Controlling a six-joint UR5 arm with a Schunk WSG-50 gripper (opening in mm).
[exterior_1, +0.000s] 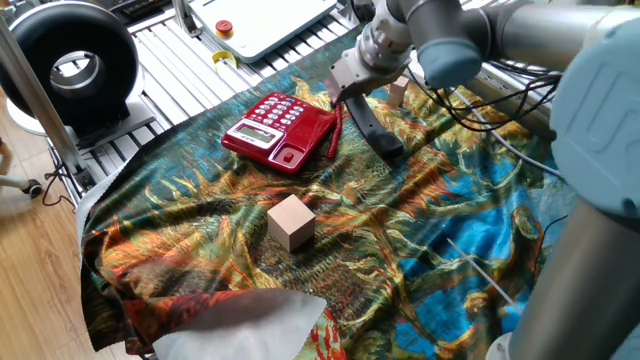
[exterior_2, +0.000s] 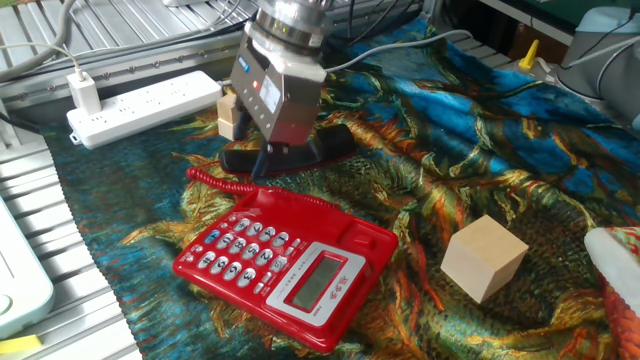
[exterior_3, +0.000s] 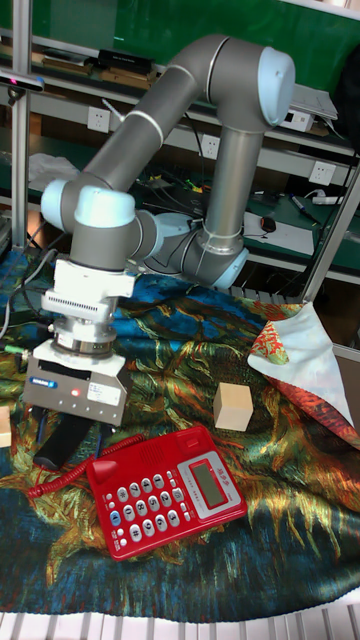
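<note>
A red desk telephone (exterior_2: 300, 262) lies on the patterned cloth, its keypad and display facing up and its cradle empty. Beside it rests the black handset (exterior_1: 375, 132), joined by a red coiled cord (exterior_2: 225, 184). Over one end of the handset is my gripper (exterior_3: 72, 439), pointing down. Its dark fingers (exterior_3: 104, 438) stand apart, one toward each side of the handset in exterior view 3, so it looks open. Whether either finger touches the handset cannot be told. The handset appears to lie on the cloth.
A wooden cube (exterior_1: 291, 222) sits clear of the phone, and a smaller wooden block (exterior_2: 228, 117) is near the gripper. Behind them runs a white power strip (exterior_2: 150, 108). One cloth corner is folded over (exterior_3: 304, 357). Open cloth surrounds the cube.
</note>
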